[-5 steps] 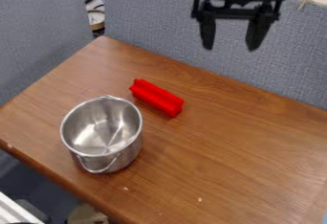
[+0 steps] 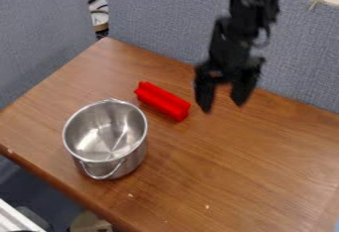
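Note:
A long red block (image 2: pixel 163 100) lies on its side on the wooden table (image 2: pixel 239 176), left of centre. A steel pot (image 2: pixel 106 140) with a wire handle stands at the lower left. My black gripper (image 2: pixel 224 94), blurred, reaches down from the top and hangs open, a little to the right of the red block, with nothing visible between its fingers.
Grey padded walls (image 2: pixel 166 13) border the table at the back and left. The right and front right of the table are clear.
My gripper has come down from near the top of the view to beside the red block. The block and pot have not moved.

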